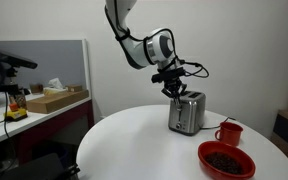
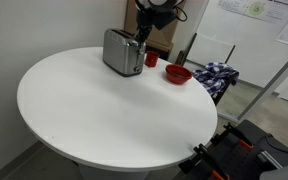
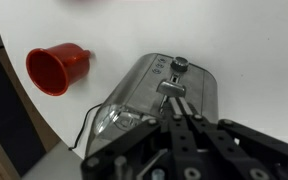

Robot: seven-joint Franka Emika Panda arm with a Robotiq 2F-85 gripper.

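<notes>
A silver toaster (image 1: pixel 187 113) stands upright on the white round table, its lever side facing the open tabletop. My gripper (image 1: pixel 175 97) points down at that end of the toaster, near its top edge. From the wrist view, the shut fingers (image 3: pixel 180 106) sit right by the toaster's lever (image 3: pixel 171 89), with nothing visible between them. Whether they touch the lever I cannot tell. The round dial (image 3: pixel 180 65) shows just beyond it. In the second exterior view the gripper (image 2: pixel 138 46) is partly lost against the toaster (image 2: pixel 122 53).
A red mug (image 1: pixel 229 133) stands beside the toaster, and a red bowl (image 1: pixel 227 160) with dark contents is nearer the front. A black cord (image 3: pixel 83 128) runs out beside the toaster. Much of the white table (image 2: pixel 104 115) is clear.
</notes>
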